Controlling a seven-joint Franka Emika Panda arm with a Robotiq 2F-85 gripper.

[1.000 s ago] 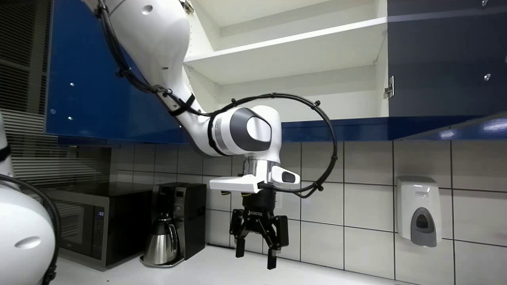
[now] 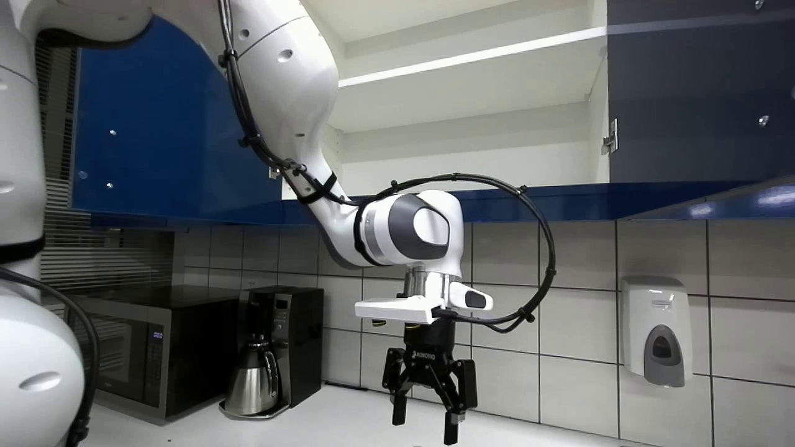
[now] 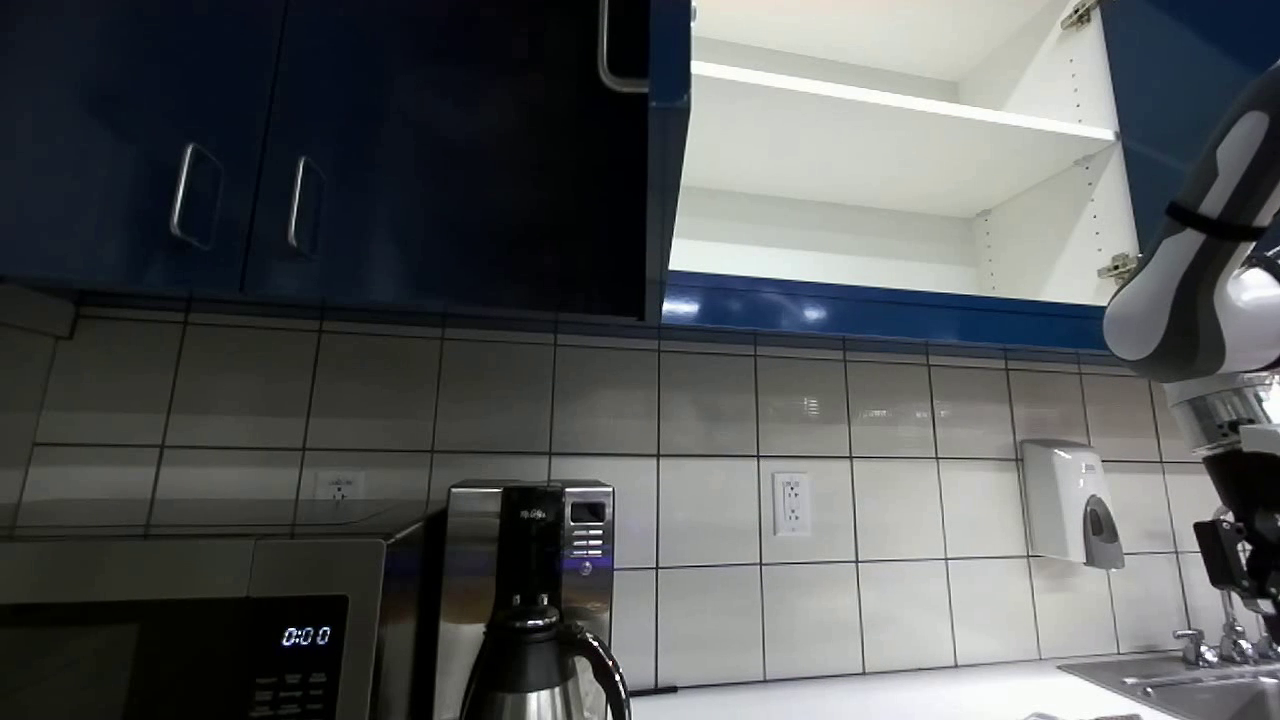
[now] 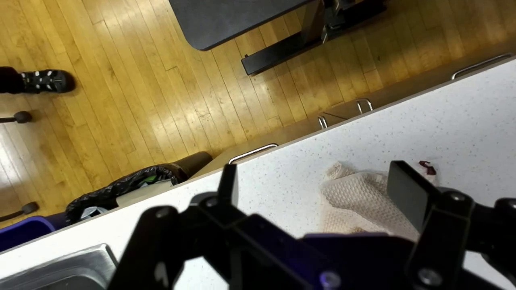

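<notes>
My gripper (image 2: 425,428) hangs open over the white counter, its two fingers pointing down and well apart. Between and below the fingers in the wrist view, a crumpled beige cloth (image 4: 360,198) lies on the counter (image 4: 285,188), nearer the right finger (image 4: 408,195), which covers part of it. A small dark red patch shows at the cloth's far right corner. Nothing is held. In exterior view 2 only part of the gripper shows at the right edge, and a sliver of the cloth (image 3: 1086,718) appears at the bottom.
A coffee maker (image 2: 304,343) with a steel carafe (image 2: 251,383) and a microwave (image 2: 141,350) stand to the left. Above is an open, empty cabinet (image 2: 477,97). A soap dispenser (image 2: 657,328) hangs on the tiled wall. The sink (image 4: 72,270) lies at one side.
In exterior view 1 the arm and gripper have moved lower and somewhat to the right. The gripper was open before and still is.
</notes>
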